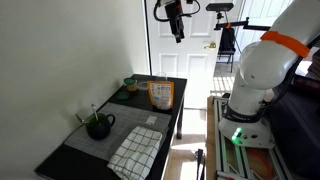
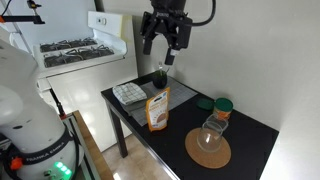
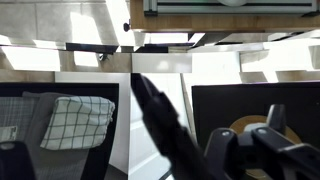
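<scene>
High above the black table hangs my gripper [image 2: 157,52], open, its two fingers apart with nothing between them. An orange and white bag [image 2: 157,109] stands upright on the table, well below the gripper. On the table past it sits a round cork mat [image 2: 208,145] carrying a clear glass vessel [image 2: 211,131]. A checkered cloth [image 1: 135,152] lies folded near the table's other end, and it shows again in the wrist view as a white grid-patterned towel [image 3: 78,122]. Dark gripper parts hide much of the mat in the wrist view.
A dark pot [image 1: 99,125] with something upright in it stands near the wall on a grey mat [image 1: 152,119]. By the wall, a green-lidded jar [image 2: 223,108] and a green bowl [image 2: 205,103] sit close together. The white stove [image 2: 86,55] is beyond the table.
</scene>
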